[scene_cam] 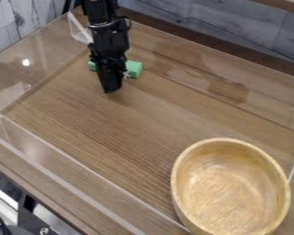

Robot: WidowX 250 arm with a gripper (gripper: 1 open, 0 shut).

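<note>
The black robot arm hangs from the top of the view, and its gripper [110, 84] is low over the wooden table at the upper left. Just behind it, partly covered by the arm, is a green object [131, 68]. Whether the fingers are open, shut or touching the green object is too small and dark to tell.
A large pale tan bowl [230, 197] stands at the front right. The middle and left of the wooden table [125, 151] are otherwise clear. Dark edges and cables show at the left and lower left.
</note>
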